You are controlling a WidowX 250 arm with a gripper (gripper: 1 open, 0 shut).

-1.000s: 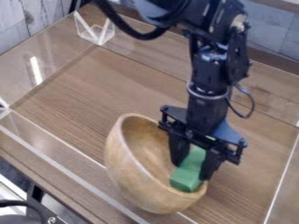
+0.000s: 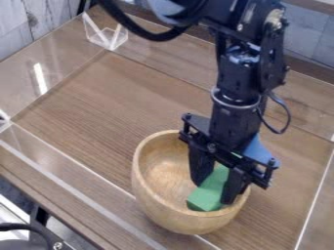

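A tan wooden bowl (image 2: 160, 194) rests on the wooden table at lower centre. My black gripper (image 2: 225, 176) reaches down into it from above, shut on a green block (image 2: 205, 199) inside the bowl. The block is partly hidden by the fingers.
The wooden table (image 2: 117, 112) is clear to the left and behind. A wall runs along the back right, a clear plastic holder (image 2: 104, 34) stands at the upper left, and black cables hang at the top and lower left.
The bowl was tilted up on its left side and now sits more level. The gripper and green block have shifted slightly.
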